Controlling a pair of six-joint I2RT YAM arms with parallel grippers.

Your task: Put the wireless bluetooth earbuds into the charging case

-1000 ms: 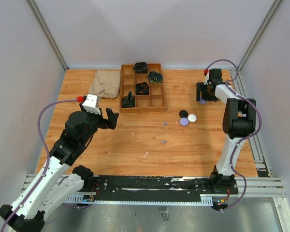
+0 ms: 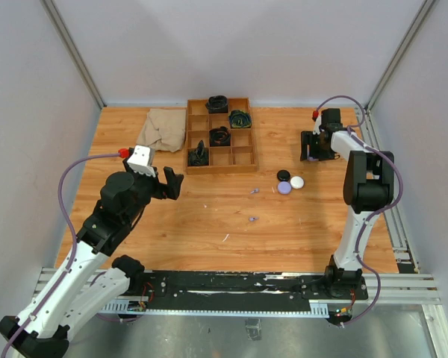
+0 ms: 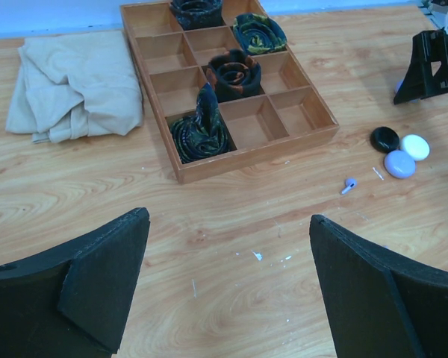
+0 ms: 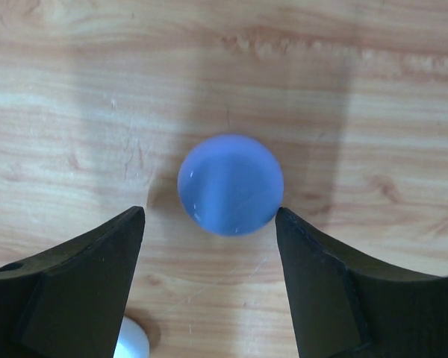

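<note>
My right gripper is part open over a round blue disc (image 4: 230, 185) at the table's back right, its fingertips just below and beside it in the right wrist view. My left gripper stands open and empty over the left side. Small light-blue earbuds lie mid-table: one (image 2: 254, 191) by a purple disc (image 2: 284, 188), another (image 2: 252, 219) nearer the front. A black disc (image 3: 384, 139) and white disc (image 3: 414, 147) sit beside the purple one. I cannot tell which disc, if any, is the charging case.
A wooden compartment box (image 2: 244, 159) holding several dark coiled items stands at the back centre. A folded beige cloth (image 2: 161, 129) lies left of it. The front middle of the table is mostly clear.
My right gripper has shifted slightly at the back right, now covering more of the blue disc in the top view. The left arm has not moved.
</note>
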